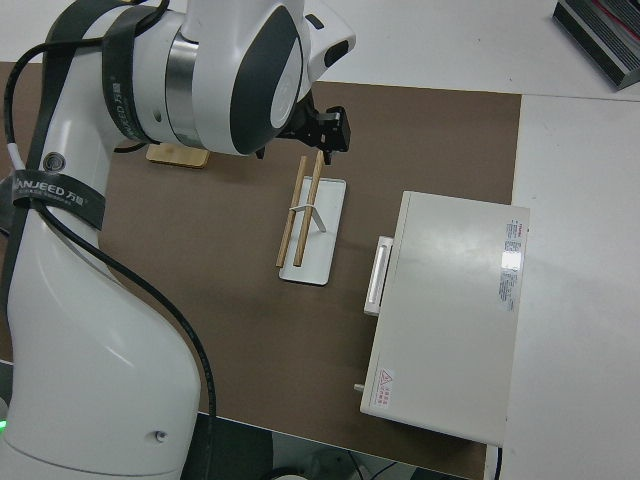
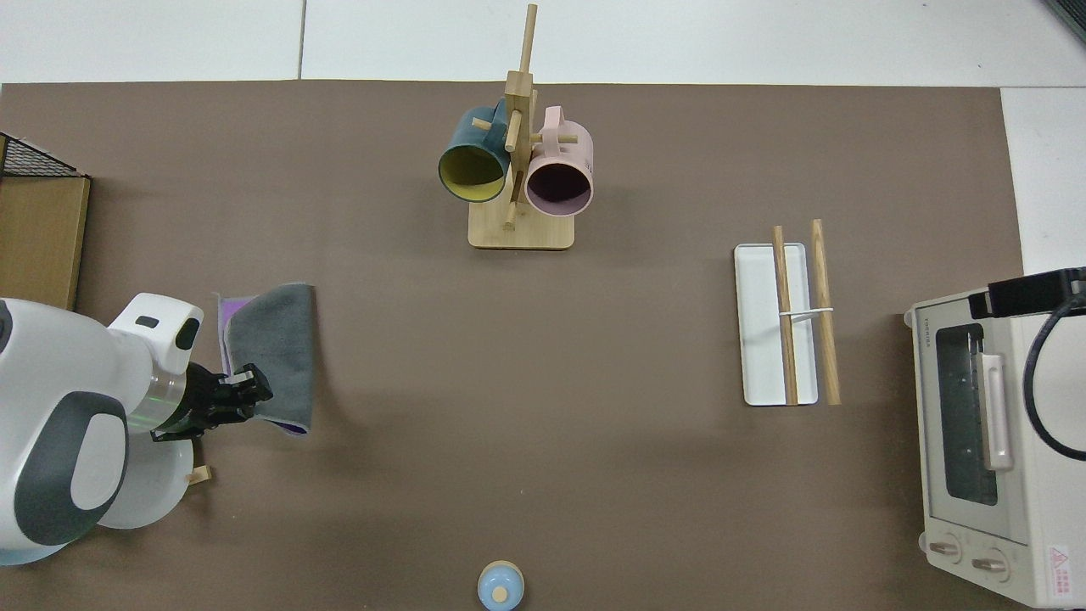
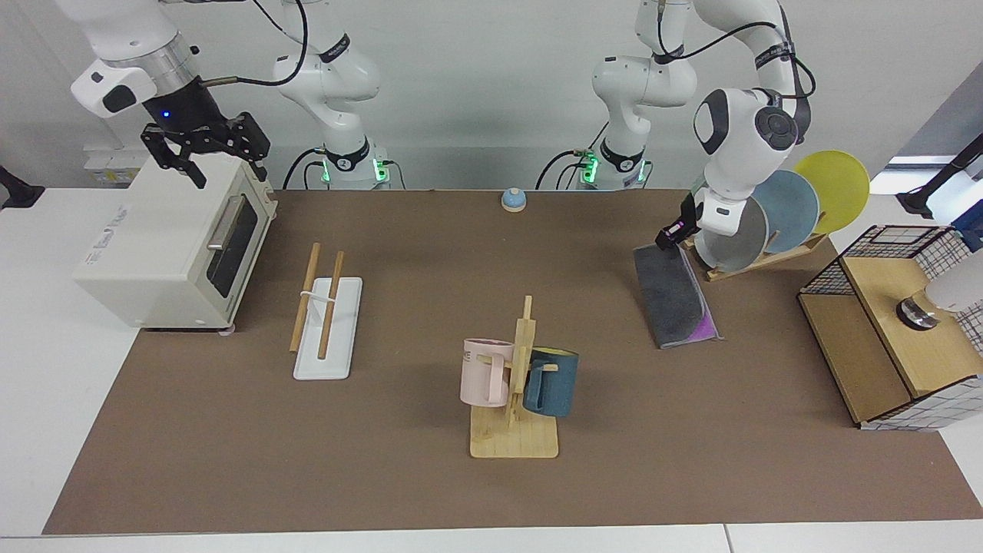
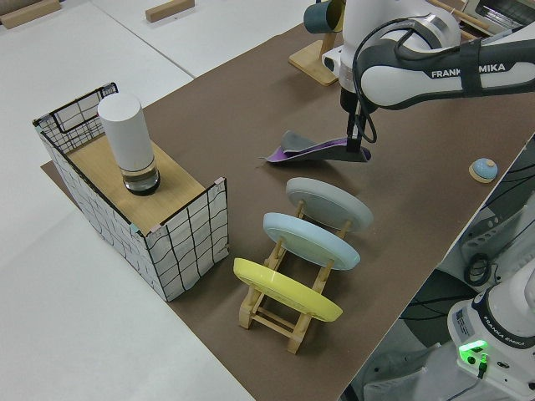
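Note:
A grey cloth with a purple underside (image 2: 280,346) lies on the brown mat at the left of the top view, folded up in the right view (image 4: 303,150). My left gripper (image 2: 239,392) is down at this cloth, beside the plate rack; whether it grips it is unclear. My right gripper (image 3: 203,157) is raised over the white toaster oven (image 3: 166,258), its fingers not clear.
A mug tree (image 2: 519,229) with two mugs stands at the back centre. A white tray with wooden bars (image 2: 758,316), a small blue round object (image 2: 500,585), a wire-sided wooden shelf (image 2: 36,244) and three plates in a rack surround clear mat.

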